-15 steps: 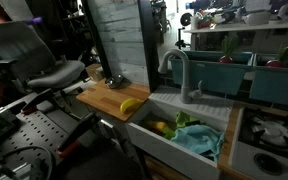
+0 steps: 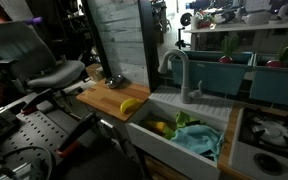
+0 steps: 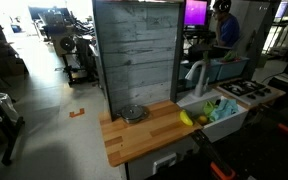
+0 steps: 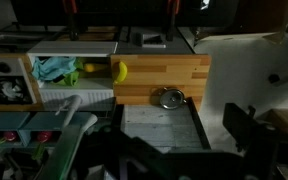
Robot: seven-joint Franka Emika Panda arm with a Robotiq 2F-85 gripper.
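My gripper stands open at the bottom of the wrist view, its two dark fingers wide apart and nothing between them. A yellow banana (image 2: 130,105) lies on the wooden counter (image 3: 142,137), beside the white sink (image 2: 156,143). Inside the sink are a crumpled blue cloth (image 2: 198,138) and a yellow-green item (image 2: 164,130), partly hidden. Farther along the counter sits a round metal pan (image 3: 133,113); the wrist view shows this pan (image 4: 171,98) apart from the banana (image 4: 121,72).
A pale faucet (image 2: 181,70) rises behind the sink. The stove (image 2: 269,140) stands on the sink's other side, and blue-grey planters (image 2: 221,76) line the back. A grey wooden wall panel (image 3: 142,66) backs the counter. Bare wood surrounds the banana and pan.
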